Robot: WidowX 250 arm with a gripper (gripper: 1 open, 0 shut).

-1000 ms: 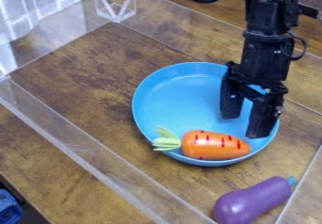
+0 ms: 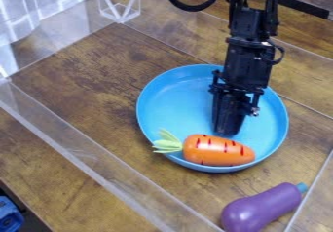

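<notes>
The black gripper (image 2: 235,114) hangs low over the right middle of a blue plate (image 2: 164,105), its fingers pointing down just behind a toy carrot (image 2: 216,150). The orange carrot, with dark stripes and pale green leaves, lies at the plate's front edge. Whether the fingers are open or shut, or touch the carrot, is hard to tell in the dark tangle of the gripper.
A purple toy eggplant (image 2: 260,207) lies outside the plate at the front right. Clear plastic walls border the wooden surface (image 2: 81,68). The left of that surface is bare. A small blue object (image 2: 8,214) sits at the lower left corner.
The gripper has moved left and inward over the plate, now appearing narrower. The carrot has shifted very slightly; the plate and eggplant are where they were.
</notes>
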